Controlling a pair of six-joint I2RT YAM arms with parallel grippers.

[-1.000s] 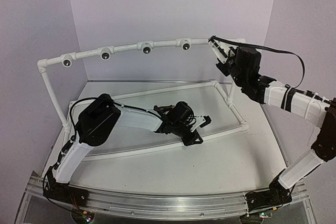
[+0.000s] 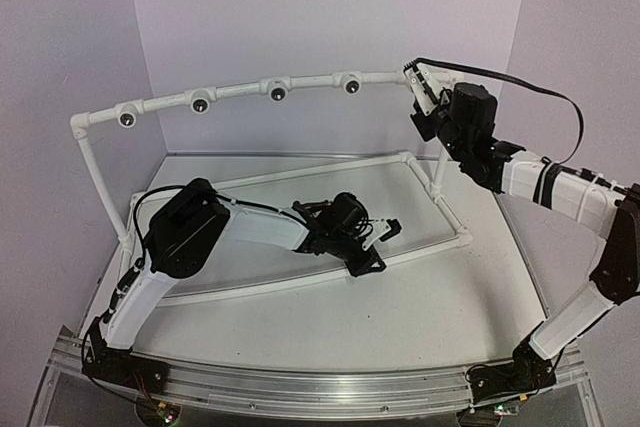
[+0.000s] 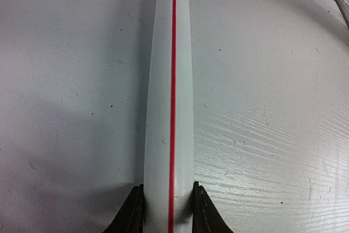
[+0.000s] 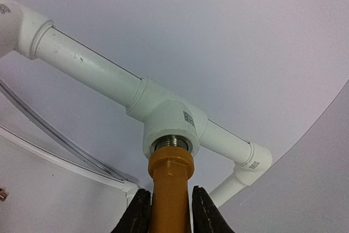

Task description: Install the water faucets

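An orange faucet [image 4: 170,200] points up in the right wrist view, its metal threaded end in the mouth of a white tee [image 4: 170,126]. Some thread still shows below the tee's rim. My right gripper appears shut on the faucet body, one finger along each side, with a thin pale sliver at the right edge. In the top view the right arm covers this tee near the upper pipe's right end. Low down, my left gripper is shut on a white pipe with a red stripe [image 3: 172,107], the frame's front bottom rail.
Along the upper pipe [image 2: 240,91], several more tees [image 2: 200,101] face forward with dark openings. An elbow [image 4: 255,163] lies just right of the faucet's tee. The table [image 2: 380,337] in front of the frame is clear.
The right gripper has shifted slightly right and tilted, its cable moving with it. The upper pipe sits very slightly further left. My left arm stays in place.
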